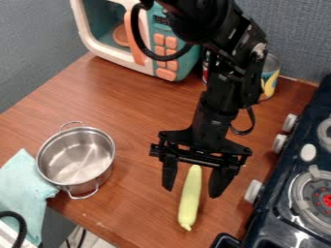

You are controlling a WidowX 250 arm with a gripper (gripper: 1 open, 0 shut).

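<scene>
My black gripper (193, 177) hangs open over the middle right of the wooden table, its two fingers apart. Below it a pale yellow corn-like item (189, 205) lies lengthwise on the table, its upper end between or just under the fingers; I cannot tell its height relative to the fingertips.
A steel pot (75, 162) stands at left, beside a light blue cloth (26, 184). A toy stove (295, 203) fills the right edge. A toy microwave (104, 29) and a can (269, 80) stand at the back. The table's left middle is clear.
</scene>
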